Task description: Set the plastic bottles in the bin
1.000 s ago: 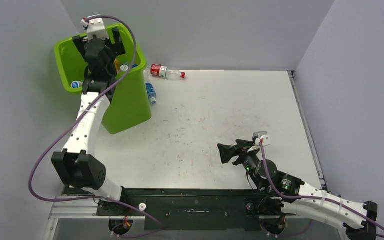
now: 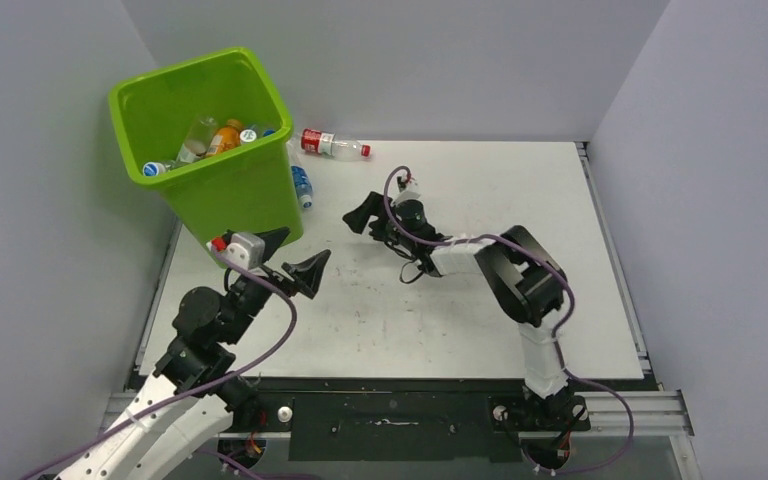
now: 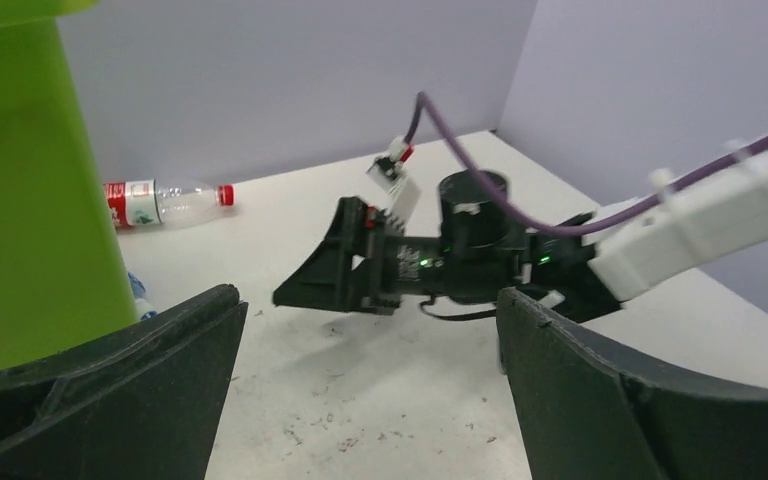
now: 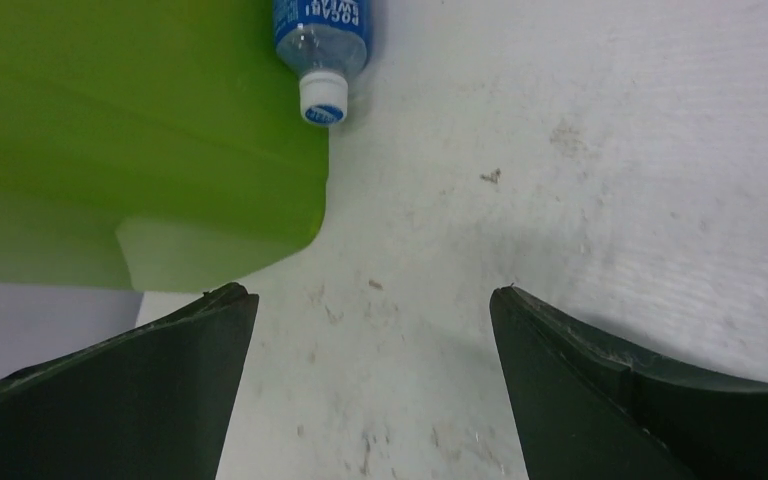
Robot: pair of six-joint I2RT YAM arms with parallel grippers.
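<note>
The green bin (image 2: 252,190) stands at the back left, with several bottles inside, among them an orange one (image 2: 223,140). Against the back wall lies a clear bottle with a red label (image 2: 332,145), its red cap to the right. A blue-labelled bottle (image 2: 301,182) lies close along the bin's right side; its white cap (image 4: 323,97) shows in the right wrist view. In front of the bin, my left gripper (image 2: 310,262) is open and empty. My right gripper (image 2: 352,212) hangs over the mid-table, right of the blue-labelled bottle, fingers apart and nothing between them.
Walls close off the back and both sides of the white table (image 2: 520,190). Its right and front-middle areas are clear. Purple cables (image 2: 285,330) trail along both arms.
My left gripper has come out from over the bin, toward the front. My right gripper has moved from the front right toward the back left, nearer the loose bottles. The bottles outside have stayed put.
</note>
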